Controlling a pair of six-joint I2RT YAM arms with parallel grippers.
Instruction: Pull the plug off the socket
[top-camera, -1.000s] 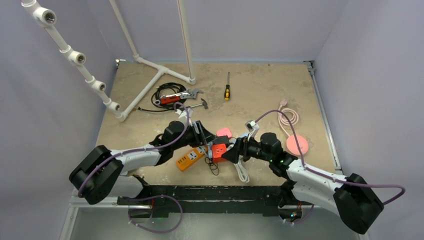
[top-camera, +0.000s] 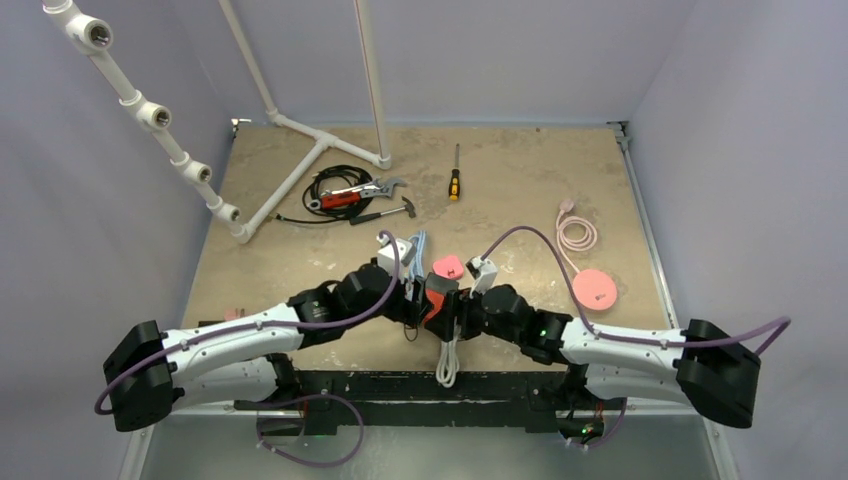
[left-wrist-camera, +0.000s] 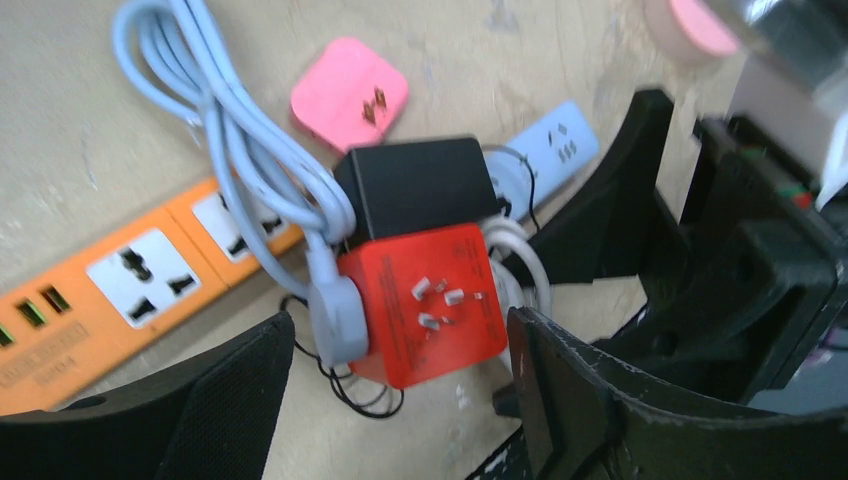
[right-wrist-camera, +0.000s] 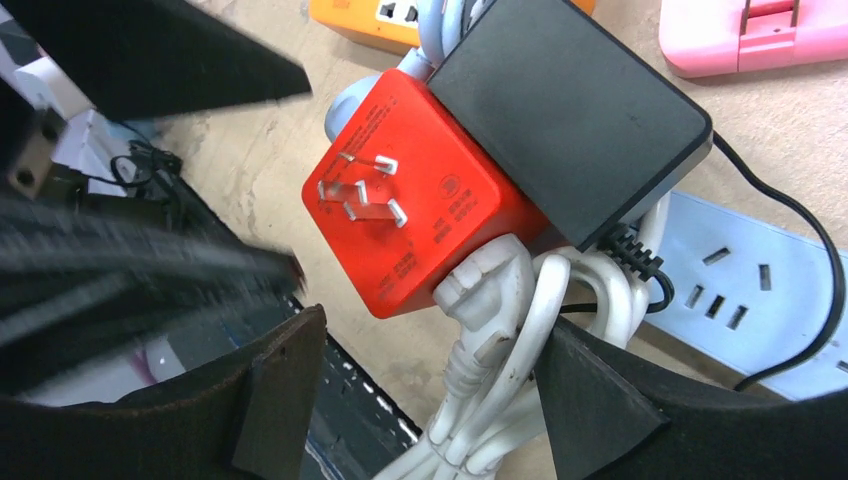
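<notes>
A red cube adapter sits beside a black block. A light-blue cable's plug is on its left side; a white corded plug sits at its other side. My left gripper stands open just in front of the red cube, with nothing clearly between its fingertips. My right gripper is part open around the white plug and cord, fingers close to them; whether it grips them I cannot tell.
An orange power strip, a light-blue strip and a pink adapter lie around. Tools, a screwdriver and a PVC frame are at the back. A pink coiled cord lies right.
The left arm has swung down toward the front, over the red cube. The right gripper has shifted slightly, and the cube and white cord have moved with the cluster.
</notes>
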